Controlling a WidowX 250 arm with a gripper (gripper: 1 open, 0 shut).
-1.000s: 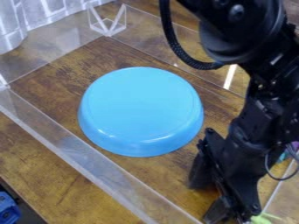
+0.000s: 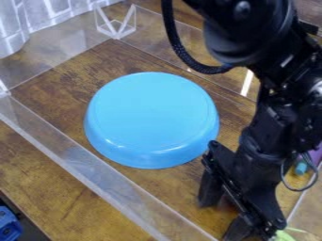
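Note:
The black robot arm hangs in from the right, its gripper (image 2: 228, 207) low over the wooden floor at the lower right, inside clear plastic walls. Whether its dark fingers are open or hold something cannot be made out. A light blue round dish (image 2: 151, 117), bottom up or lid-like, lies left of the gripper. A pale green item (image 2: 292, 233) shows at the bottom right edge, partly hidden by the gripper.
Clear plastic barriers run along the left and bottom. A blue object (image 2: 7, 226) sits outside at lower left, and white cloth is at the upper left. Bare wood (image 2: 56, 94) lies left of the dish.
The arm and gripper have shifted very slightly; the dish has not moved.

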